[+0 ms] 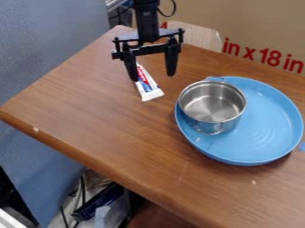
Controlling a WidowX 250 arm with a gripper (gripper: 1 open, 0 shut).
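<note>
My black gripper (152, 69) hangs open over the back left of the wooden table, its two fingers apart. A white toothpaste tube (148, 87) with red and blue print lies on the wood beneath it, its upper end partly behind the gripper. To the right, a steel pot (212, 107) sits on a blue plate (262, 141).
A cardboard sheet (256, 31) with red lettering stands behind the table. The front left of the tabletop (89, 111) is bare. Beyond the left edge are a blue-grey surface and cables below.
</note>
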